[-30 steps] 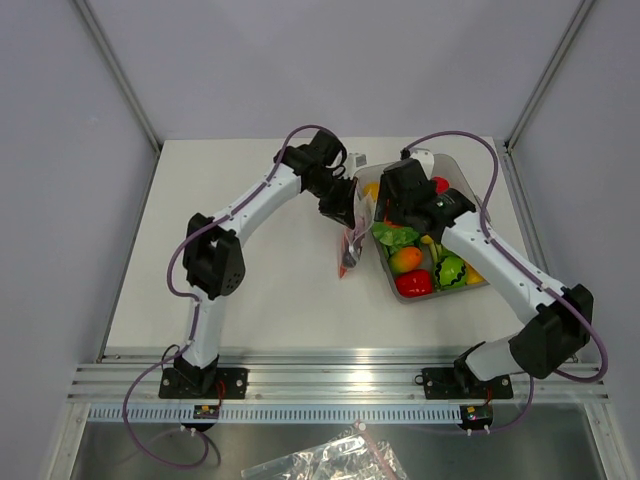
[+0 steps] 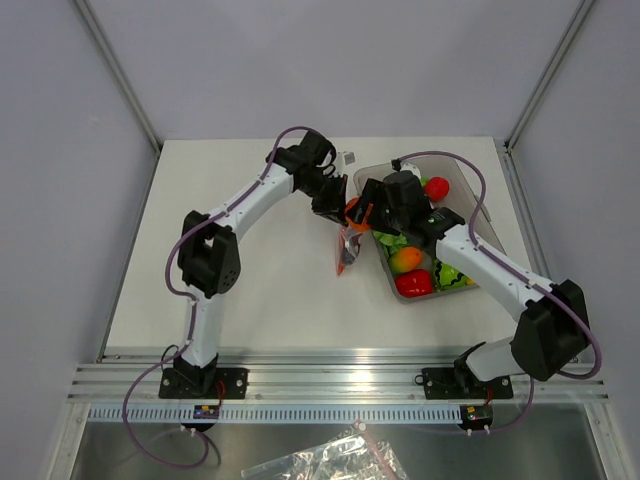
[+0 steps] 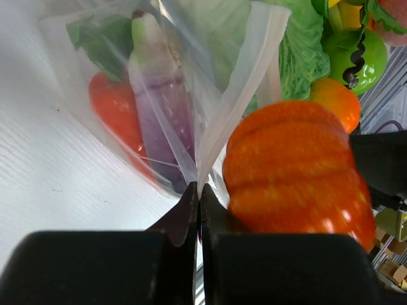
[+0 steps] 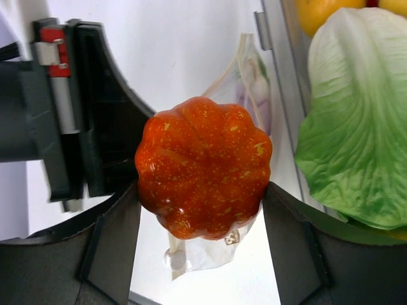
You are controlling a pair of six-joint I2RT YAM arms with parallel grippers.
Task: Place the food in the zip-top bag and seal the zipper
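Observation:
The clear bag point(image 3: 57, 38) holds a red vegetable point(image 3: 114, 114) and a purple eggplant point(image 3: 159, 101), with some green leaf showing through. My left gripper is shut on the edge of the bag's plastic. An orange-red pumpkin point(image 4: 203, 165) sits between the fingers of my right gripper, which touch both its sides. In the left wrist view the pumpkin is right beside the left fingertips and the bag's raised edge. Whether any of it is inside the bag's mouth, I cannot tell. From the top, the bag point(image 2: 348, 252) hangs below the two grippers.
Just right of the bag stands a grey bin point(image 2: 400, 298) with a lettuce point(image 4: 356, 127), a mango point(image 2: 405, 260), a red pepper point(image 2: 414, 284) and other food. Bare white table point(image 2: 250, 290) lies to the left. Another clear bag point(image 2: 330, 460) is at the front edge.
The right gripper has carried the pumpkin up out of the bin and leftward to the bag's mouth. The left gripper has shifted slightly left, still on the bag.

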